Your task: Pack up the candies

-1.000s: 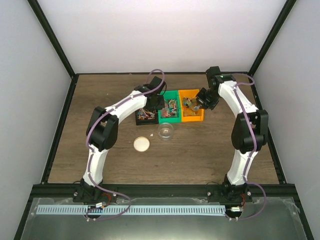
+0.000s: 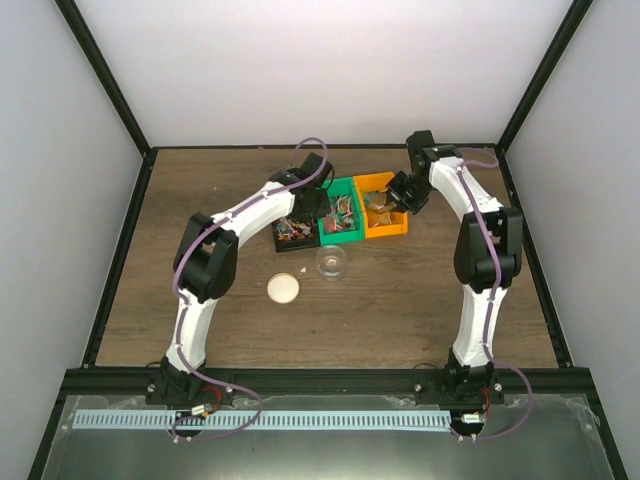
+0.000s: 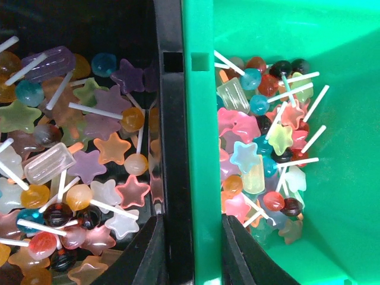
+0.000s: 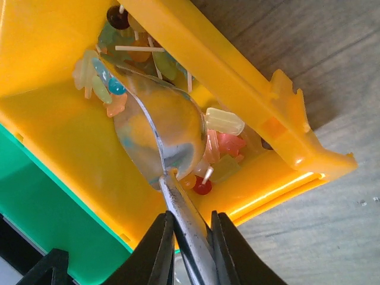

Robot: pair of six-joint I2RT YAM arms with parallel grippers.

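Observation:
Black [image 2: 282,246], green [image 2: 342,238] and orange [image 2: 386,231] bins stand side by side, each holding candies. In the left wrist view, my left gripper is shut on the touching walls of the black bin [image 3: 173,148] and green bin [image 3: 203,148]. My right gripper is shut on the handle of a metal spoon [image 4: 189,231]. The spoon's bowl lies inside the orange bin [image 4: 77,136], among star candies, lollipops and gummy-like pieces [image 4: 225,120]. Orange reflections fill the bowl, and whether it carries candy is unclear.
A clear round jar [image 2: 331,262] stands open in front of the green bin. Left of it lies a pale round lid [image 2: 283,288], with a small white bit [image 2: 303,269] nearby. The front and right of the table [image 2: 400,310] are clear.
My right gripper has moved away from the front edge and slightly left with the spoon. The orange bin has shifted a little toward the back and turned slightly. My left arm has barely moved.

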